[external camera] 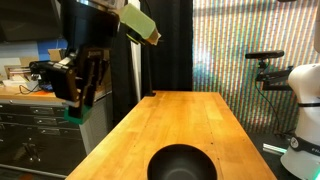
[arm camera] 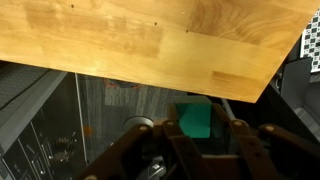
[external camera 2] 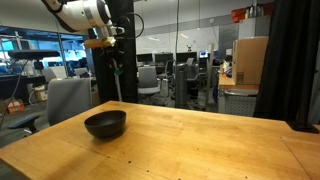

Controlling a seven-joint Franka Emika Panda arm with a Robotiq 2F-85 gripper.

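Note:
A small green object (arm camera: 195, 121) is held in my gripper, which is shut on it. In exterior view 1 the green object (external camera: 76, 115) hangs at the fingertips, left of the table's edge and high above the floor. Exterior view 2 has the gripper (external camera 2: 117, 66) well above table height, where the object looks tiny. A black round bowl (external camera: 182, 164) sits on the wooden table, to the right of the gripper in exterior view 1; no bowl appears in the wrist view.
The wooden table (external camera 2: 200, 140) is mostly bare around the bowl. Its edge crosses the wrist view, with dark floor and a grey cabinet (arm camera: 50, 125) beyond. A grey chair (external camera 2: 70, 100) stands near the table. Dark drawers (external camera: 45, 135) stand behind at the left.

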